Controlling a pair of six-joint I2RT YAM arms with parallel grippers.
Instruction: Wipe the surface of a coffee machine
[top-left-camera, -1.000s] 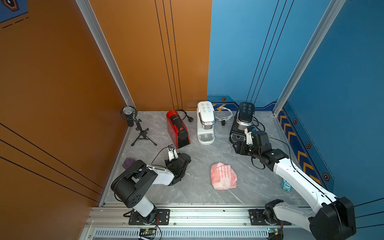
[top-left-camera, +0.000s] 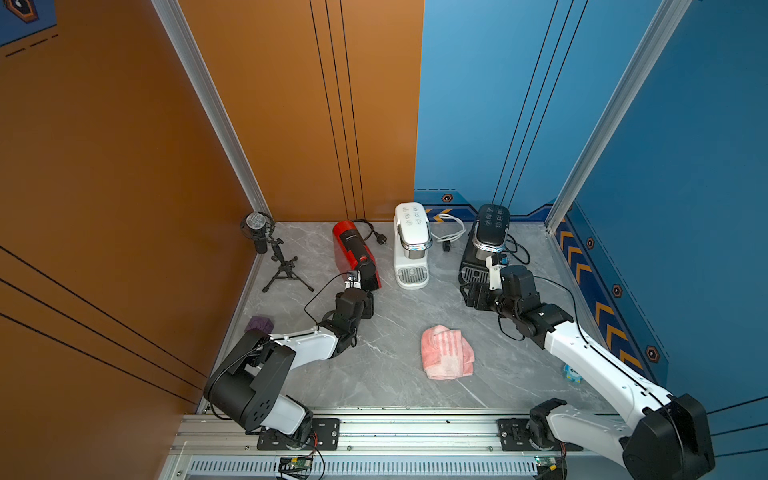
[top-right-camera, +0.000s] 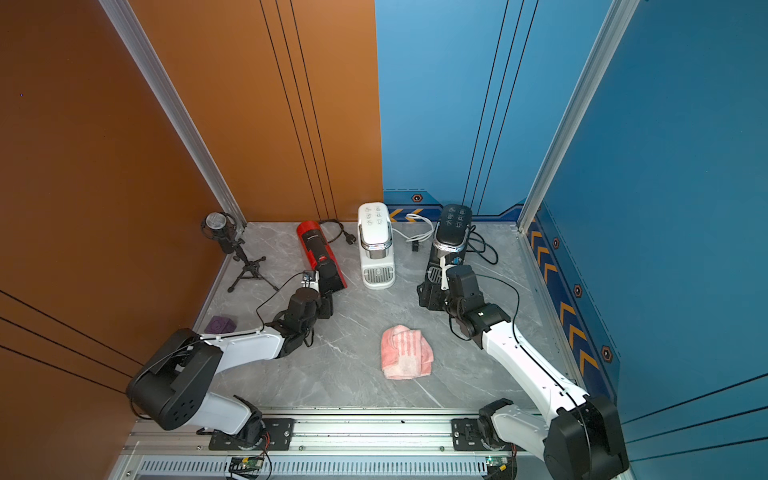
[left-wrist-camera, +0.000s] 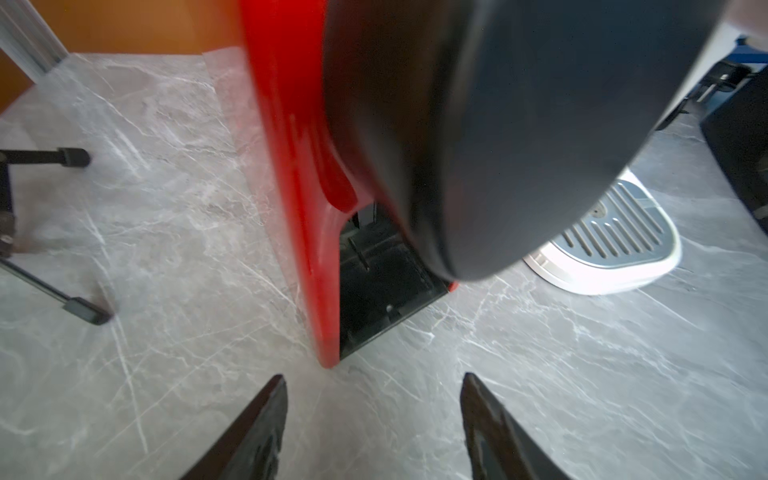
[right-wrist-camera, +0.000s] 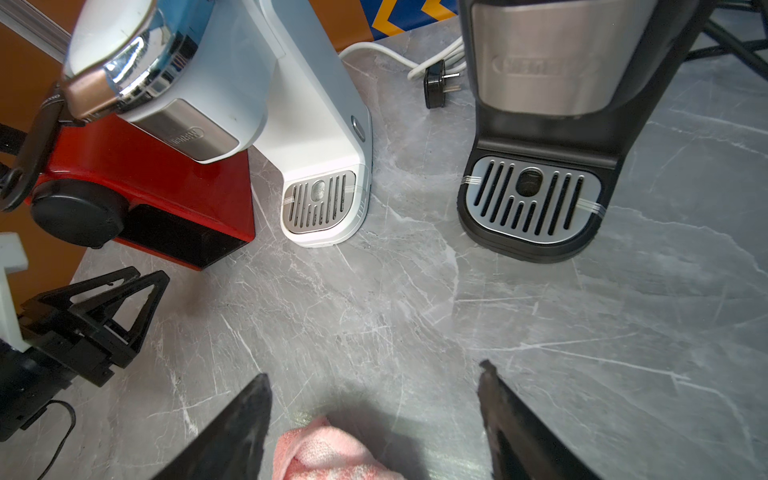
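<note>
Three coffee machines stand along the back: red (top-left-camera: 349, 240), white (top-left-camera: 412, 228) and black (top-left-camera: 493, 220). My left gripper is open at the front of the red machine, whose black head looms over it in the left wrist view; nothing is between its fingers. My right gripper hangs in front of the white and black machines, fingers apart and empty. A folded pink cloth (top-left-camera: 447, 352) lies front centre on the table, its corner showing below the right gripper in the right wrist view.
A microphone on a tripod (top-left-camera: 280, 264) stands at the back left, a purple block (top-left-camera: 259, 324) at the left edge. Power cables lie behind the machines. A small blue item (top-left-camera: 573, 373) is at the front right. The grey tabletop is clear around the cloth.
The left arm has moved forward and up to the red machine's front. The right arm has shifted slightly left over the last second.
</note>
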